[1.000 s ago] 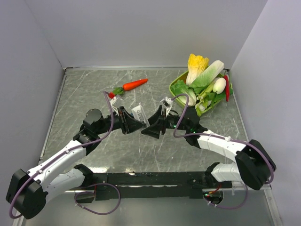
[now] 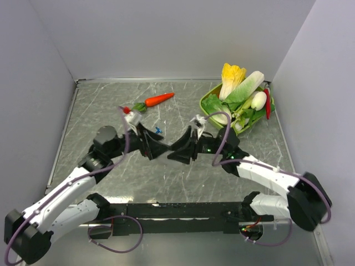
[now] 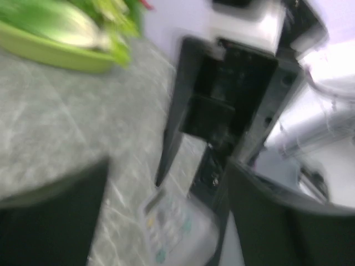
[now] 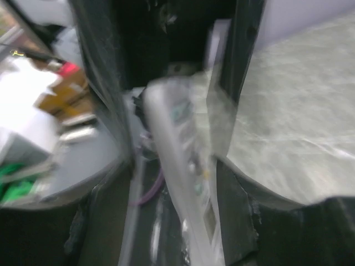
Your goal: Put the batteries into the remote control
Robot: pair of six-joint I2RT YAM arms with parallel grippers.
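The remote control, white with a blurred button face, is tilted between my two grippers. My left gripper is open around it, with gaps to the fingers on both sides in the left wrist view. My right gripper also stands open, the remote edge-on between its fingers. A gap shows on one side; whether the other finger touches it I cannot tell. From above, the arms hide most of the remote. No loose batteries can be made out; motion blurs both wrist views.
A green basket of vegetables stands at the back right. A carrot and a radish lie at the back left, with a small blue item nearer the middle. Bare marble table lies in front of the grippers.
The remote stood up between the grippers, its pale face clear from above; now it is lower, tipped towards the front and blurred. Both arms have shifted, the left one's wrist slightly towards the left.
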